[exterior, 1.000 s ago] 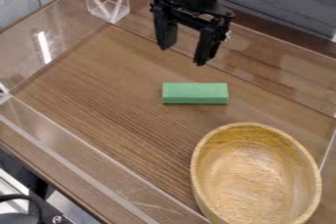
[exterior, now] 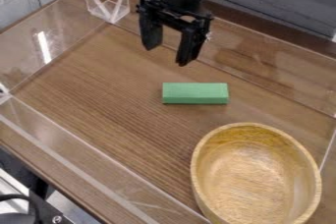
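Observation:
My gripper [exterior: 175,36] hangs over the upper middle of the wooden table, a black two-fingered tool standing open with nothing visible between its fingers. A green rectangular block [exterior: 195,93] lies on the table below it, a little to the right and apart from it.
A large beige oval bowl [exterior: 254,186] fills the lower right. A clear plastic object [exterior: 109,4] stands at the top left near the back edge. The left of the table [exterior: 92,110] is mostly clear. A black cable lies at the bottom left corner.
My gripper has shifted slightly to the left and changed its angle a little. The green block and bowl have not moved.

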